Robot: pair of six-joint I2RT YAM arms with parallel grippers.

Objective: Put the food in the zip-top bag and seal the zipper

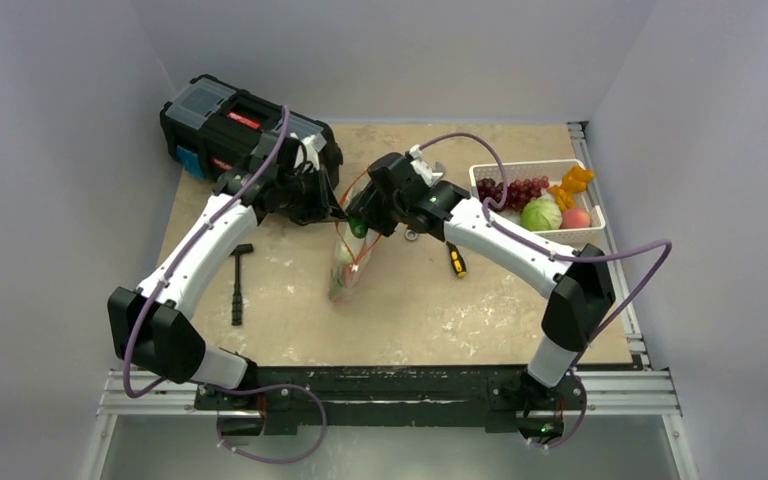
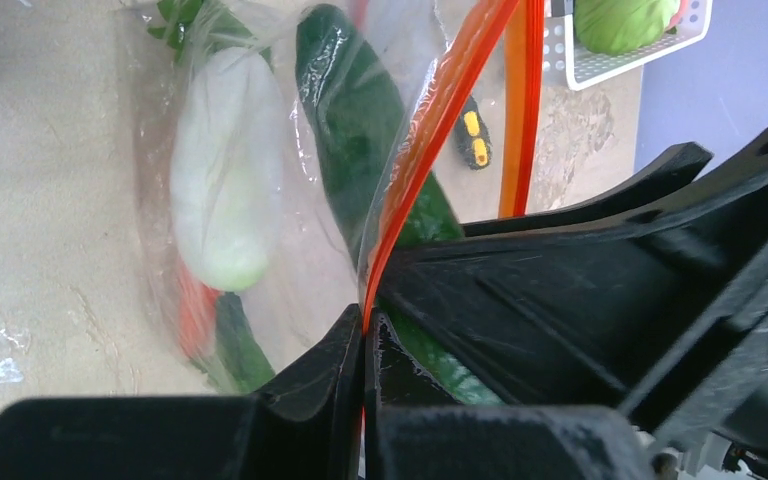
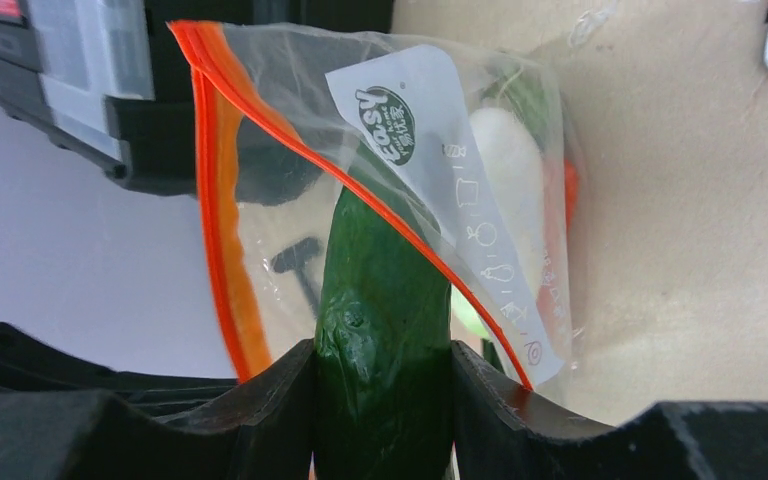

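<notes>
The clear zip top bag [image 1: 343, 272] with orange zipper edges stands mid-table, its mouth spread. In the left wrist view my left gripper is shut on one orange edge [image 2: 438, 150] of it. My right gripper is shut on a dark green cucumber [image 3: 385, 320], whose far end reaches through the mouth into the bag. Its black fingers [image 2: 520, 290] are at the opening, between the two orange edges. Lower in the bag lie a white vegetable [image 2: 228, 170] with green leaves and something orange-red [image 2: 195, 310].
A white basket [image 1: 520, 168] at the right holds grapes, a green cabbage [image 1: 541, 213], a peach and an orange-yellow item. A toolbox [image 1: 230, 120] stands back left. A hammer [image 1: 238, 285] and screwdriver [image 1: 457, 260] flank the bag; the front table is clear.
</notes>
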